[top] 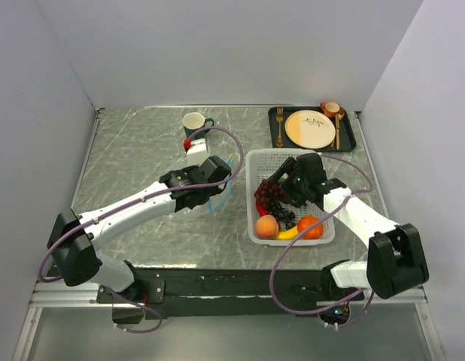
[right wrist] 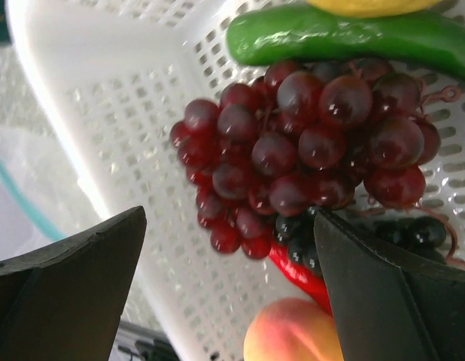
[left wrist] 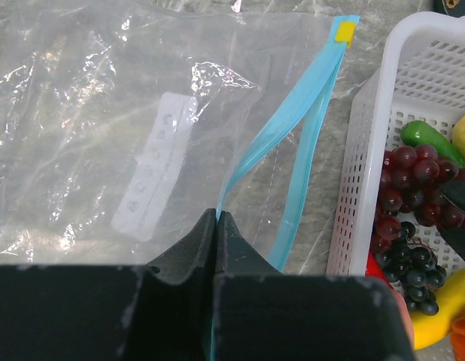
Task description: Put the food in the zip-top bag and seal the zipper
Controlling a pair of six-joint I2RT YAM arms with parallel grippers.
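Note:
The red grape bunch [right wrist: 293, 143] lies in the white basket [top: 254, 162], against the green pepper and partly over black grapes [left wrist: 414, 263]. Above it my right gripper stands wide open, its fingers apart with nothing gripped between them. In the left wrist view a dark fingertip [left wrist: 462, 197] of it overlaps the red grapes' right edge. The clear zip top bag [left wrist: 82, 135] lies flat, its blue zipper strips [left wrist: 302, 180] spread apart, a yellow slider [left wrist: 344, 31] at the far end. My left gripper is shut on the bag's near zipper edge.
Around the grapes in the basket are a green pepper [right wrist: 323, 37], red pepper [right wrist: 302, 278], peach [top: 267, 226], banana [top: 287, 234] and orange fruit [top: 310, 227]. A mug [top: 195, 123] and a black tray [top: 351, 138] stand behind. Bare table lies at far left.

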